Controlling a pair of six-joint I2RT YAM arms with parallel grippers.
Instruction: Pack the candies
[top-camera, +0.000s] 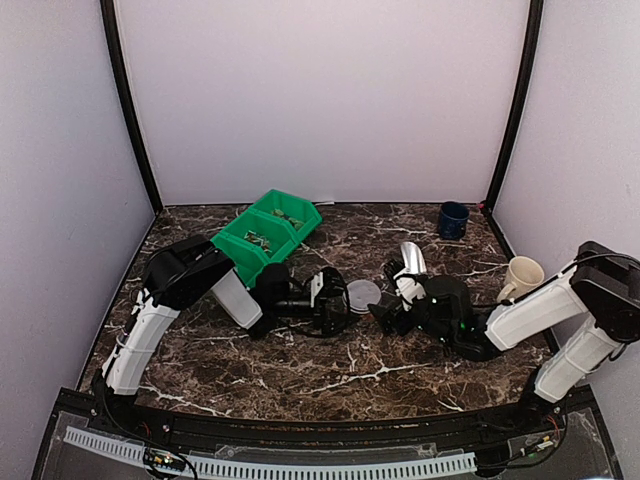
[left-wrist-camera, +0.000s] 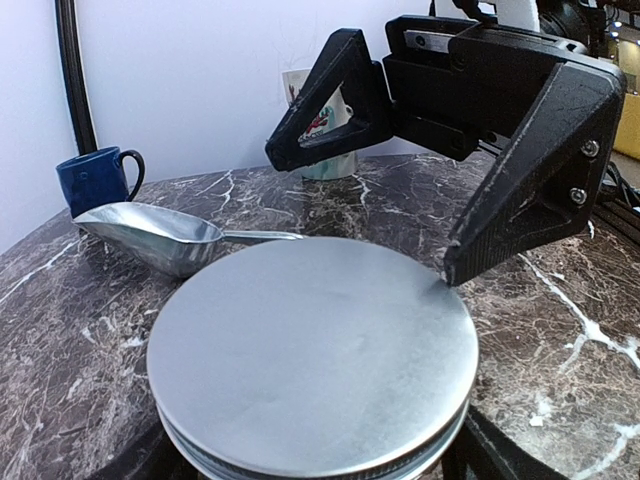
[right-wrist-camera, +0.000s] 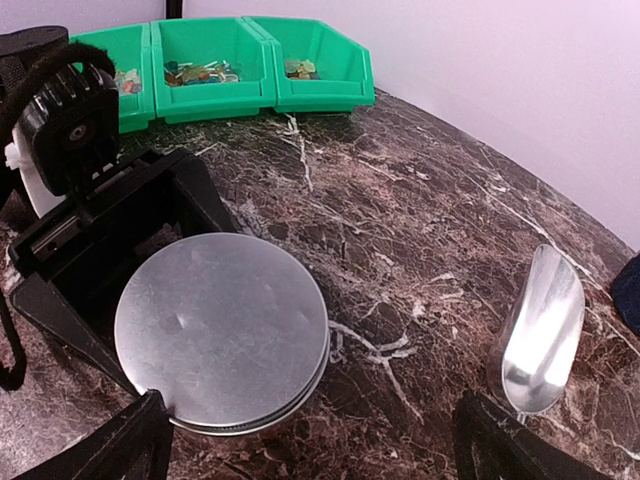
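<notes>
A round tin with a flat silver lid (top-camera: 363, 292) (left-wrist-camera: 315, 350) (right-wrist-camera: 222, 325) stands on the marble table between the two grippers. My left gripper (top-camera: 352, 298) is open around the tin, one finger on each side; whether the pads touch it I cannot tell. To the tin's right, my right gripper (top-camera: 386, 292) is open and empty, one fingertip overlapping the lid's edge in the left wrist view. Small wrapped candies (right-wrist-camera: 203, 73) lie in the green bins (top-camera: 272, 262) at the back left. A metal scoop (top-camera: 412, 257) (left-wrist-camera: 165, 238) (right-wrist-camera: 543, 330) rests behind the right gripper.
A dark blue mug (top-camera: 453, 220) (left-wrist-camera: 98, 182) stands at the back right. Near the right wall, close to the right arm, is a light mug (top-camera: 521, 277) (left-wrist-camera: 325, 125). The table's front middle is bare.
</notes>
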